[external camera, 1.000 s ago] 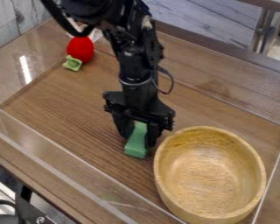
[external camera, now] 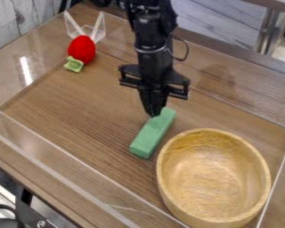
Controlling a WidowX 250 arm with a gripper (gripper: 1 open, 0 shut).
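A green rectangular block [external camera: 150, 134] lies on the wooden table, just left of a large yellow bowl [external camera: 214, 178]. The black gripper [external camera: 151, 108] is above and behind the block's far end, pointing down. Its fingertips look close together, with nothing visible held between them.
A red object [external camera: 81, 49] with a small green piece [external camera: 75, 64] sits at the back left, beside something clear. The table's left and front middle [external camera: 74, 134] are bare.
The gripper has moved up and back, away from the green block, uncovering it. The block lies slightly left of the bowl, roughly where the gripper was.
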